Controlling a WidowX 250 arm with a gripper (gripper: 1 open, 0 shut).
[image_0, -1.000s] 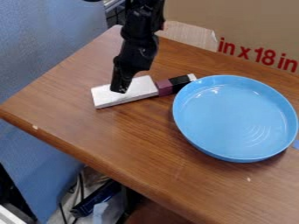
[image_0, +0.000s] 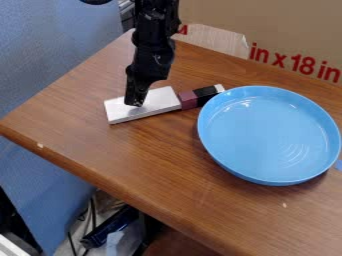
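Note:
My black gripper (image_0: 135, 96) points down onto a white flat block (image_0: 139, 113) at the left middle of the wooden table; whether its fingers are open or shut is unclear. A dark marker-like piece with a pale end (image_0: 195, 98) lies in line with the block's right end. A large blue plate (image_0: 267, 135) sits on the right part of the table.
A cardboard box (image_0: 281, 30) with red print stands behind the table. The table's left edge borders a blue padded surface (image_0: 40, 60). Bare wood (image_0: 160, 160) lies in front of the block, with cables and clutter below the table edge.
My arm has shifted very slightly at the top. The objects on the table look unchanged.

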